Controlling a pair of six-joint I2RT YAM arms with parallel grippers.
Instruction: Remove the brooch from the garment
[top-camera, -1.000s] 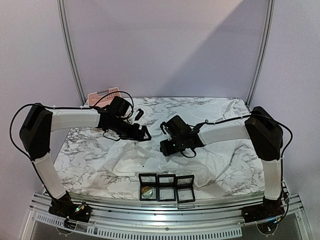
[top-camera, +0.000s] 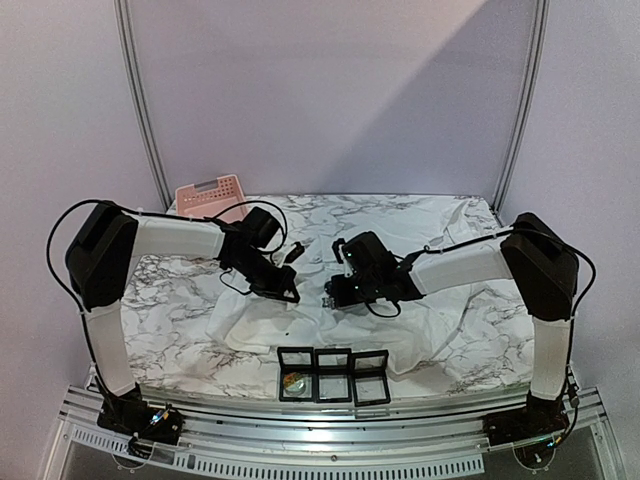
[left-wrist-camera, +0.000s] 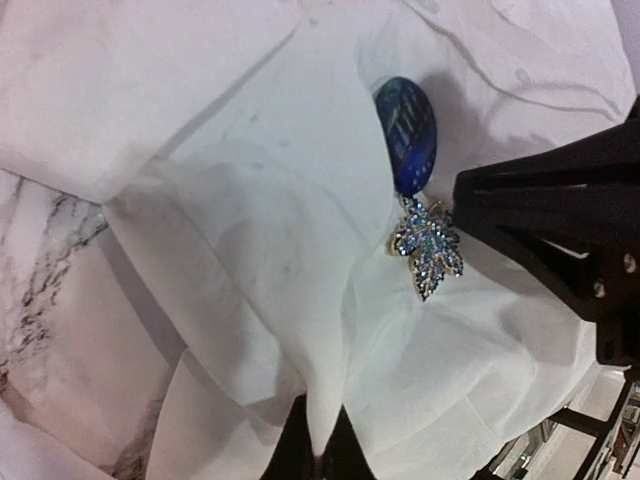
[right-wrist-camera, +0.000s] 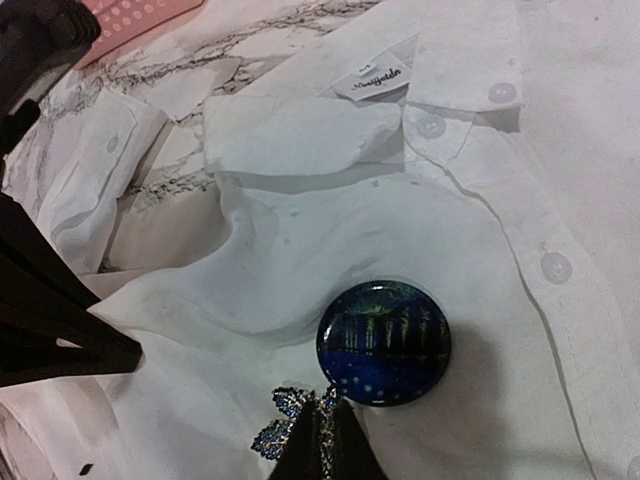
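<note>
A white shirt (top-camera: 250, 320) lies spread on the marble table. In the left wrist view my left gripper is shut on a pinched fold of that fabric. Just right of it sit a blue oval brooch (left-wrist-camera: 405, 135) and a sparkly leaf brooch (left-wrist-camera: 427, 245); my right gripper's black finger reaches beside them. In the right wrist view the blue disc (right-wrist-camera: 383, 345) shows whole, and my right gripper is over the leaf brooch, partly hiding it; whether its tips hold anything is unclear.
A pink basket (top-camera: 208, 185) stands at the back left. Black open boxes (top-camera: 333, 352) line the front edge, the left one with something in it. Marble table (top-camera: 160, 330) shows bare at both sides.
My left gripper has moved right and toward the front onto the garment. The right gripper has shifted slightly to the right.
</note>
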